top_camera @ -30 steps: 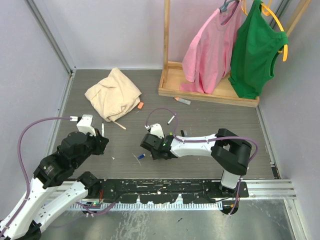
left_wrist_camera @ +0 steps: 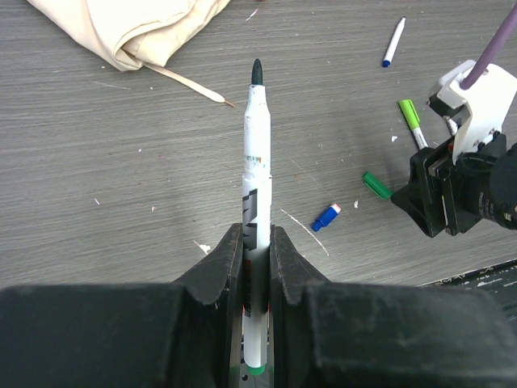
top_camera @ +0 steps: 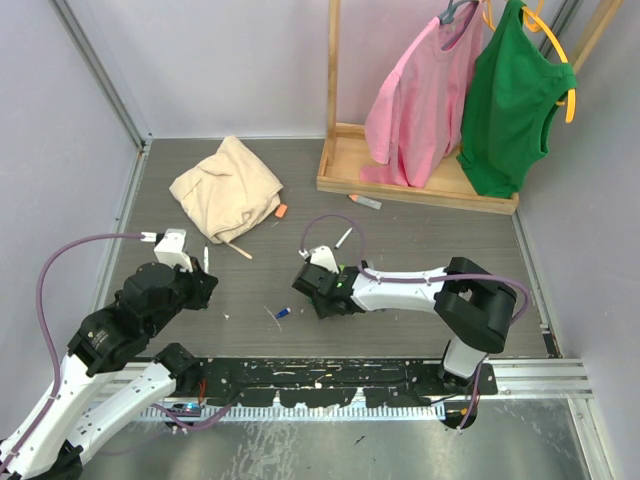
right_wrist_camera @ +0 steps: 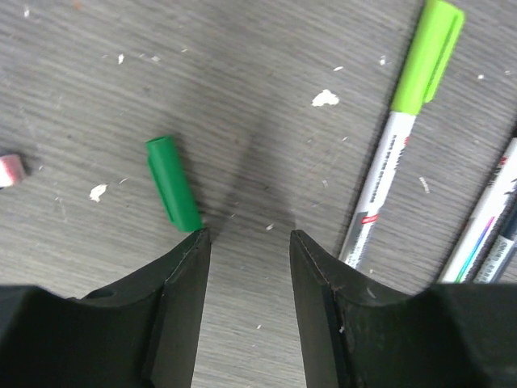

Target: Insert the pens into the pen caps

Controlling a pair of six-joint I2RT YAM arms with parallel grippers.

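An uncapped white pen [left_wrist_camera: 257, 153] stands upright in my left gripper, which is shut on it; its dark tip points up and a green end shows at the bottom. Just above the table, my right gripper is part open with nothing between its fingers. A dark green cap [right_wrist_camera: 174, 184] lies loose, its near end close to the left finger. To the right lies a white pen with a light green cap [right_wrist_camera: 426, 56] on it. A blue cap [left_wrist_camera: 326, 217] lies left of the right gripper in the left wrist view.
Further pens [right_wrist_camera: 485, 212] lie at the right. A white pen with a blue end [left_wrist_camera: 394, 42] lies farther back. A beige cloth bag [top_camera: 228, 190] with a stick protruding sits at the back left. A wooden clothes rack [top_camera: 420, 197] stands behind.
My right gripper has shifted right across the table over the past second, in the top view. The left arm has kept still with its pen upright.
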